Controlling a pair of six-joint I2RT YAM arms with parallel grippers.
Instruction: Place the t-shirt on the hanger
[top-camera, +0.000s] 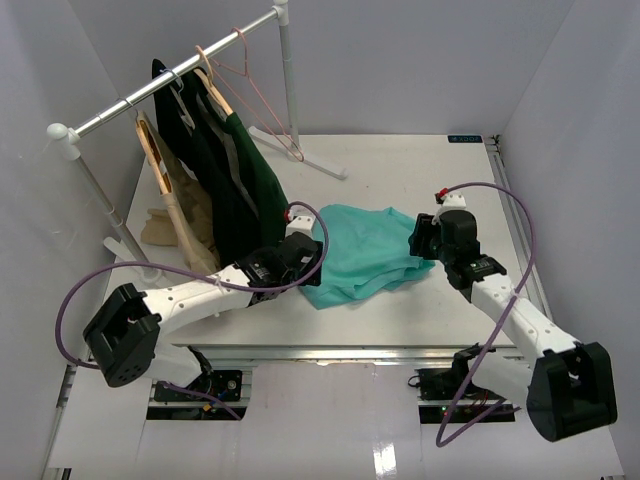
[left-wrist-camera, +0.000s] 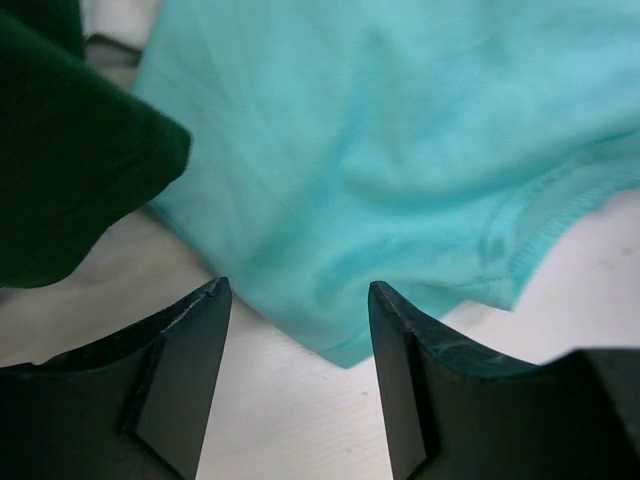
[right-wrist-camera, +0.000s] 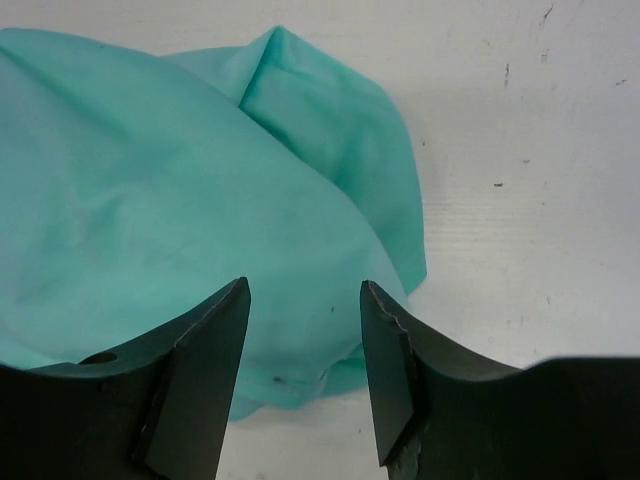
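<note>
The teal t-shirt lies crumpled on the white table, with a folded edge in the right wrist view. My left gripper is open above the shirt's lower left corner, beside a dark green hanging garment. My right gripper is open over the shirt's right part, nothing between its fingers. A pink hanger hangs empty on the rail.
A white clothes rack at the left holds dark, green and tan garments on hangers, close to my left arm. The table is clear at the front right and back right.
</note>
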